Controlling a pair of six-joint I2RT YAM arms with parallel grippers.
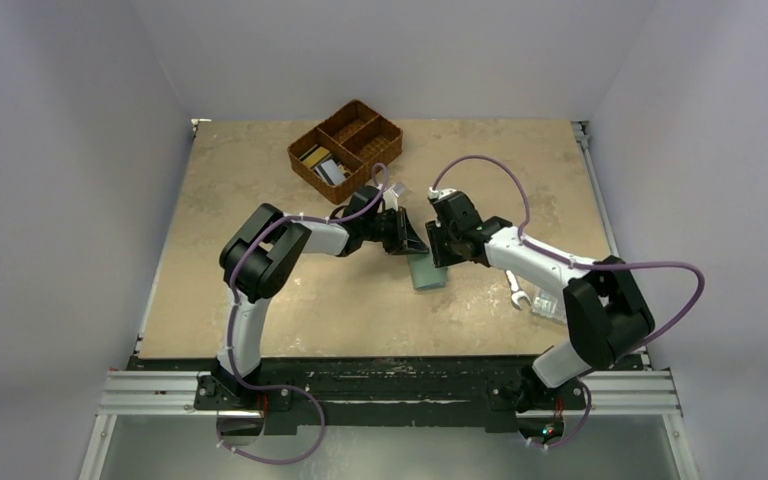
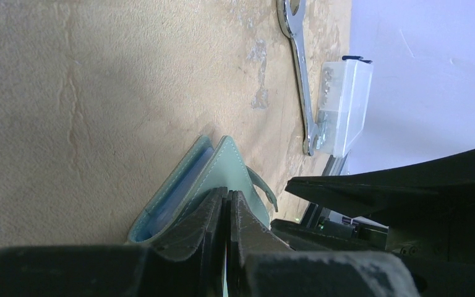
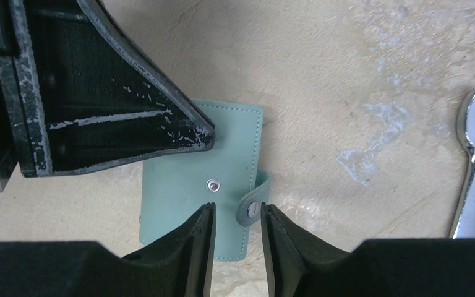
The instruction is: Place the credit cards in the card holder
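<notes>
The pale green card holder (image 1: pixel 430 273) lies on the table between my two arms. At its far edge my left gripper (image 1: pixel 419 249) is shut on it; in the left wrist view the holder (image 2: pixel 222 167) stands slightly parted beside the closed fingertips. My right gripper is open over the holder, its fingertips either side of the snap strap (image 3: pixel 252 207), with nothing gripped. A metal snap (image 3: pixel 213 185) shows on the holder's face. Card-like pieces (image 1: pixel 331 172) sit in the basket's left compartment.
The wicker basket (image 1: pixel 385 150) with several compartments stands at the back. On the right lie a wrench (image 1: pixel 517 290) and a clear plastic box (image 1: pixel 549 306). In the right wrist view my left gripper's black finger covers the holder's upper left. Front left of the table is clear.
</notes>
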